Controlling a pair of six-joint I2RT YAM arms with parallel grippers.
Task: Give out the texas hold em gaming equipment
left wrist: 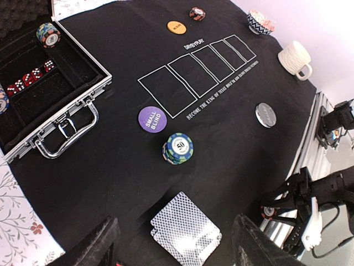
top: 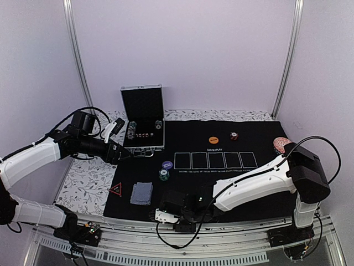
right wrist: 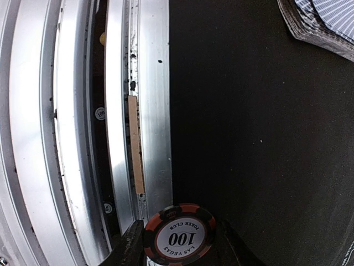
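Between the fingers of my right gripper is a red-and-black 100 poker chip (right wrist: 178, 238) at the table's front edge; whether the fingers press on it is not clear. My left gripper hangs open and empty above the mat, with a deck of cards (left wrist: 185, 228) below. A blue-green 50 chip stack (left wrist: 178, 148) stands near the purple small blind disc (left wrist: 152, 119). At the far side are an orange disc (top: 213, 140) and a red chip stack (top: 234, 136). The open case (top: 145, 133) holds chips and red dice (left wrist: 34, 76).
A silver disc (left wrist: 265, 114) lies on the mat's right part, near a white mug (left wrist: 295, 60) and a patterned bowl (left wrist: 260, 22). A red triangular marker (top: 115, 189) sits left of the cards. Metal rails (right wrist: 154, 111) with gaps run along the front edge; chips show down in one gap.
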